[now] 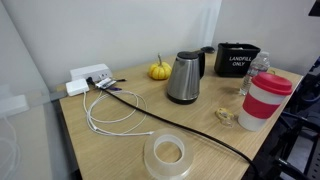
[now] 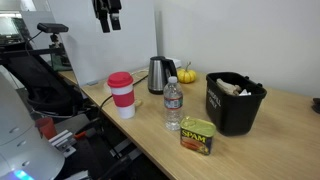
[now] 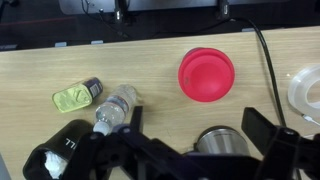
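High above the table, my gripper stands open, with a wide gap between its fingers and nothing held. It hangs at the upper left of exterior view 2 (image 2: 109, 24). Below it is a white cup with a red lid and red band (image 1: 264, 101), upright near the table's edge; its lid (image 3: 206, 75) shows from above. A steel kettle (image 1: 185, 78) stands behind the cup. The clear bottle (image 2: 173, 103) and the yellow-green Spam can (image 2: 197, 135) are on the table beside the black landfill bin (image 2: 235, 107).
A roll of tape (image 1: 168, 154), a white cable (image 1: 101, 121) and a black cord (image 1: 195, 130) lie on the table (image 1: 222, 163). At the back are a small pumpkin (image 1: 160, 71) and a white box (image 1: 91, 72). Clear tabletop extends right of the bin.
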